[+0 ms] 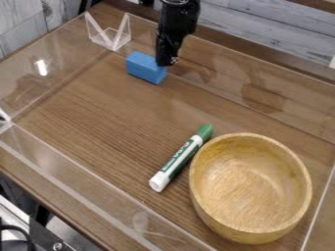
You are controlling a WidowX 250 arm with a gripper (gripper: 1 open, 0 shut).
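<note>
My gripper (167, 55) is at the top centre of the view, pointing down, dark and small, just above and behind the right end of a blue block (147, 69). It looks shut, with nothing visible between its fingers, though it is small in the picture. The blue block lies on the wooden table (98, 127).
A green-and-white marker (181, 159) lies at the lower middle, beside a large tan bowl (249, 186) at the lower right. A clear wire-like stand (110, 35) is at the back left. A white wall edges the back. The middle of the table is clear.
</note>
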